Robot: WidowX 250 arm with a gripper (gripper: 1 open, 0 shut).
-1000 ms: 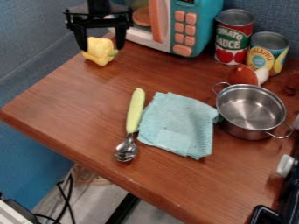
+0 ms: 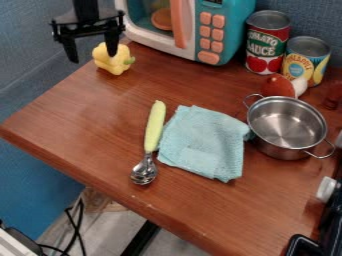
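Observation:
My black gripper (image 2: 87,40) is at the upper left, its fingers apart and pointing down, above and a little left of a yellow pepper-like object (image 2: 114,59) on the wooden table (image 2: 94,130). Nothing shows between the fingers. A pale yellow-handled scoop (image 2: 150,140) lies mid-table beside a folded light blue cloth (image 2: 201,150).
A toy microwave (image 2: 187,25) stands at the back, with a tomato sauce can (image 2: 266,45) and another can (image 2: 306,62) to its right. A steel pot (image 2: 286,130), a tomato (image 2: 278,86) and a black appliance (image 2: 307,242) occupy the right. The left table area is clear.
My gripper has moved leftward from over the yellow object. The table objects look unmoved.

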